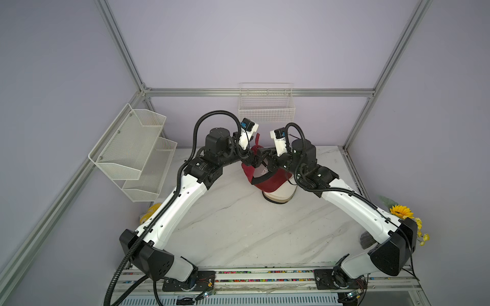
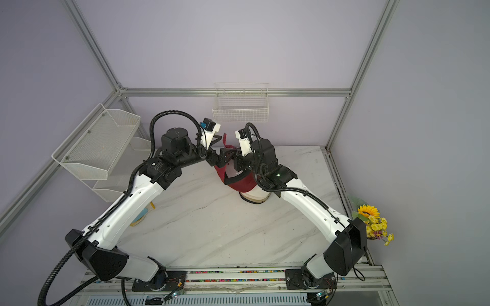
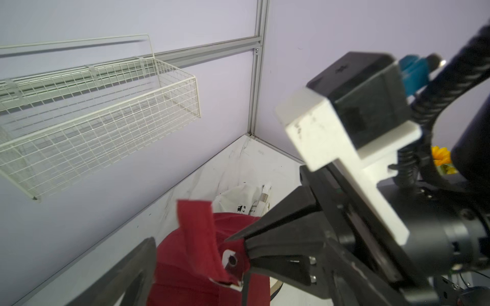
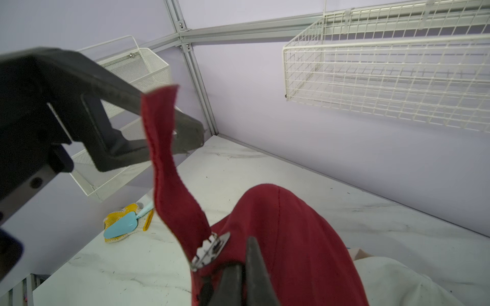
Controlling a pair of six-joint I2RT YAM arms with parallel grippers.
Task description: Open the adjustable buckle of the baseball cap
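The red baseball cap (image 4: 291,239) hangs with its crown toward the back wall. Its loose strap end (image 4: 166,153) sticks upward from a metal buckle (image 4: 213,249). My right gripper is shut on the thin band beside the buckle; its fingertips are partly hidden by the cloth. My left gripper is open, with one finger (image 3: 135,267) on each side of the strap area in the left wrist view. The buckle (image 3: 230,259) shows there between the strap and my right gripper's fingers (image 3: 278,255). Contact between left fingers and strap cannot be made out.
A pale cap-like item (image 1: 281,194) lies under the red cap. A wire basket (image 3: 102,102) hangs on the back wall. White shelves (image 1: 135,148) are at left, flowers (image 1: 403,211) at right. The front table (image 1: 255,234) is clear.
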